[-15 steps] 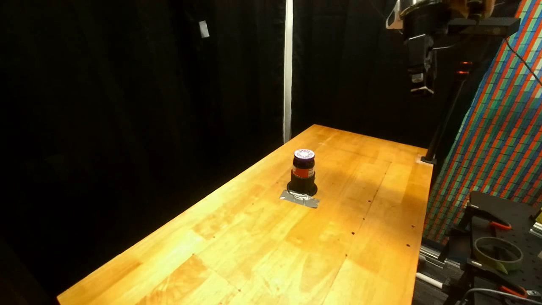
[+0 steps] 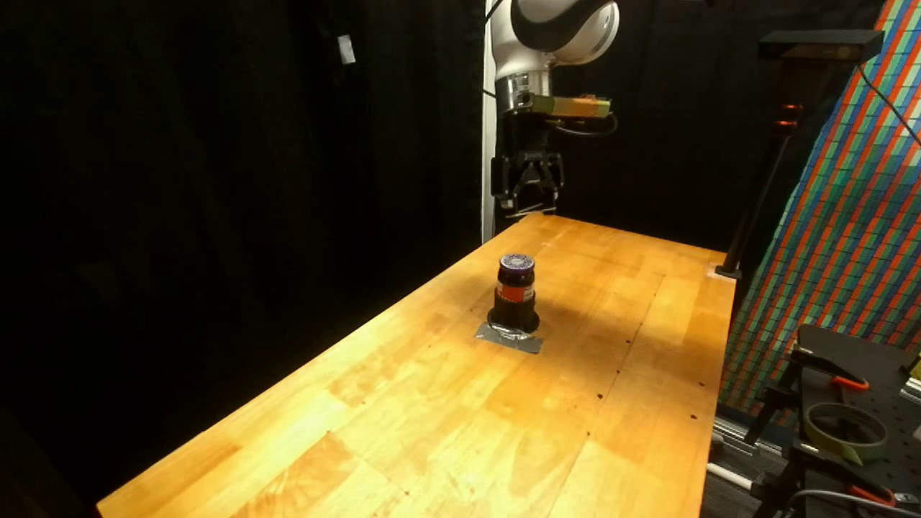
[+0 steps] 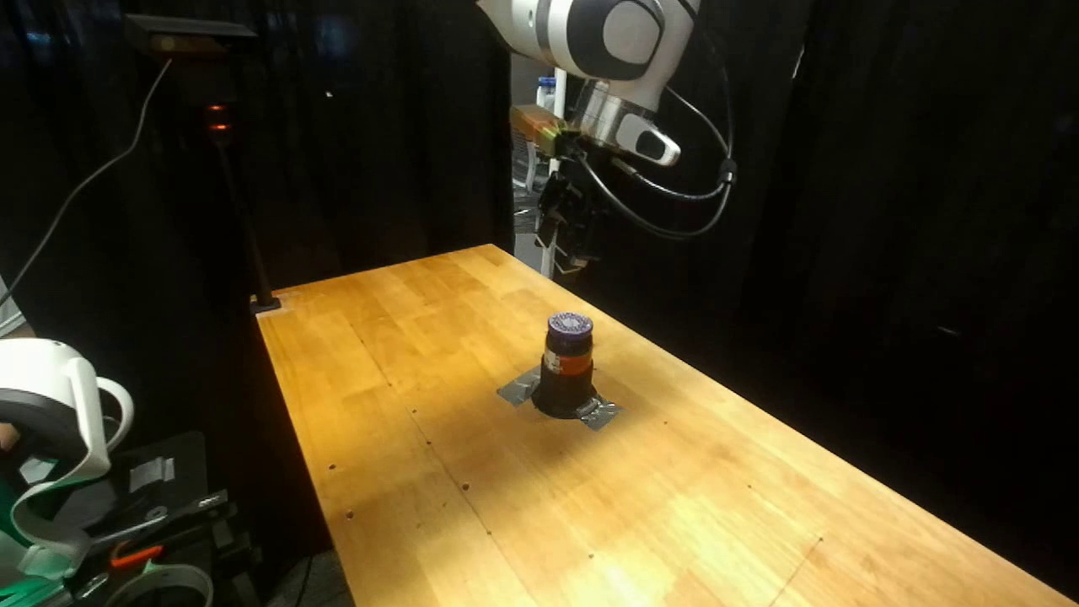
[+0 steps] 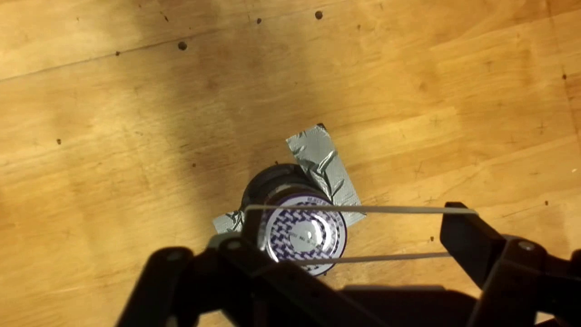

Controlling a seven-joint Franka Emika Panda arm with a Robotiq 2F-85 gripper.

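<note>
A dark jar [image 2: 516,292] with a purple-and-white patterned lid stands upright in a black holder [image 2: 510,314]. Silver tape [image 3: 599,413] fixes the holder to the wooden table. High above the tabletop and apart from the jar is my gripper [image 2: 530,210]; exterior view 2 has the gripper [image 3: 559,257] behind the jar, toward the table's far end. The wrist view looks down on the jar lid [image 4: 302,235], partly crossed by thin bands that stretch between the wide-set fingers [image 4: 468,240]. The gripper is open and holds nothing.
Most of the wooden table [image 2: 449,414] is bare. At its far corner rises a dark post [image 2: 753,216] carrying a camera-like box. A side cart [image 2: 850,380] with clamps and a tape roll stands beside the table.
In exterior view 1 my arm and gripper have swung from the upper right toward the left and lower, over the table's far end. The jar has not moved.
</note>
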